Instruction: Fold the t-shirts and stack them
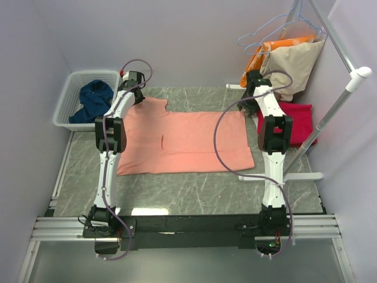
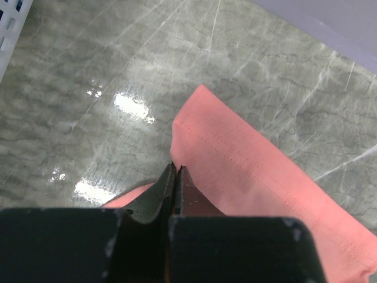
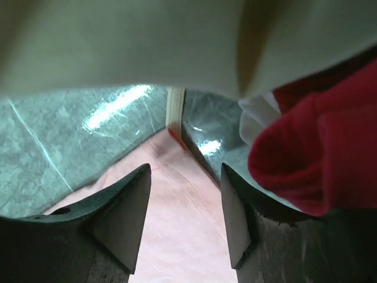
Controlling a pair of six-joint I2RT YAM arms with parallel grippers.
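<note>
A salmon-pink t-shirt [image 1: 206, 135] lies spread over the middle of the table, one sleeve reaching to the upper left. My left gripper is shut on the edge of that sleeve, pinching the fabric near its hem corner. At the shirt's far right corner, my right gripper stands open with its fingers spread. In the right wrist view the pale-looking shirt corner [image 3: 168, 150] shows between and beyond the fingertips, and nothing is gripped.
Dark blue cloth [image 1: 94, 100] lies in a white basket [image 1: 63, 109] at the left. Red folded cloth [image 1: 300, 121] sits close to the right gripper. Beige cloth [image 1: 294, 62] hangs from the rack [image 1: 330, 121]. Bare table [image 1: 182, 197] shows at the front.
</note>
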